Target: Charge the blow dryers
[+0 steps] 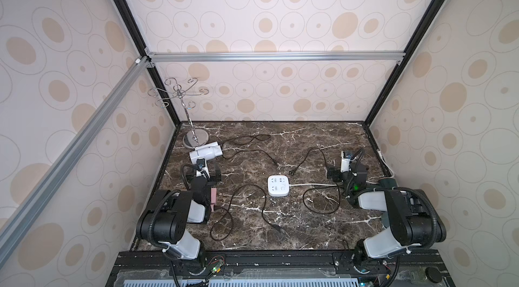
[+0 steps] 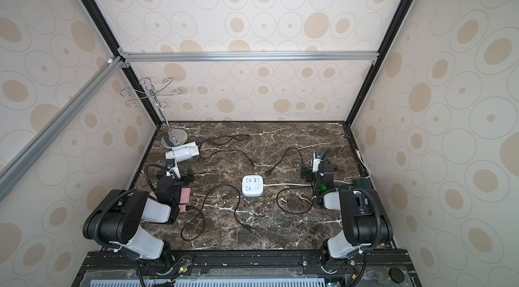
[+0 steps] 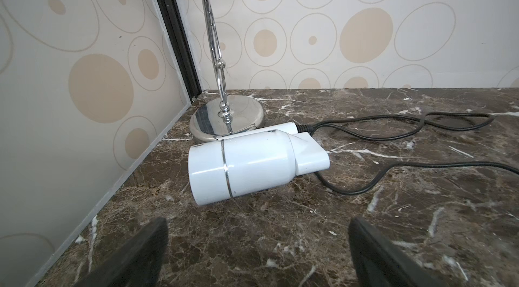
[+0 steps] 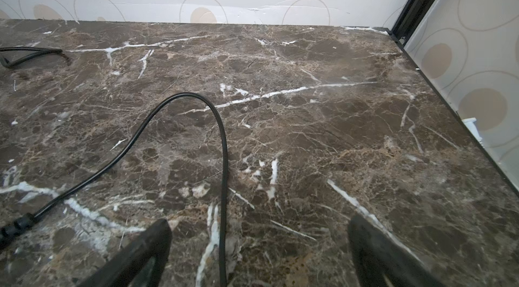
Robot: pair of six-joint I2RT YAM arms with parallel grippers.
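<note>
A white blow dryer (image 1: 205, 151) lies on its side at the back left, its black cord running right. My open left gripper faces it from the front, apart from it. My open right gripper is low over the table's right side, a cord (image 4: 222, 146) crossing between its fingers. A white power strip (image 1: 278, 185) sits in the middle, with several black cords and plugs (image 1: 292, 171) lying around it. Pink objects (image 2: 184, 195) are partly hidden beside the left arm; a dark teal object (image 2: 361, 182) is mostly hidden behind the right arm.
A chrome hook stand (image 3: 227, 114) stands just behind the white dryer at the back left corner. Patterned walls bound the marble table (image 4: 324, 141) on the back and sides. The back middle and back right are mostly clear.
</note>
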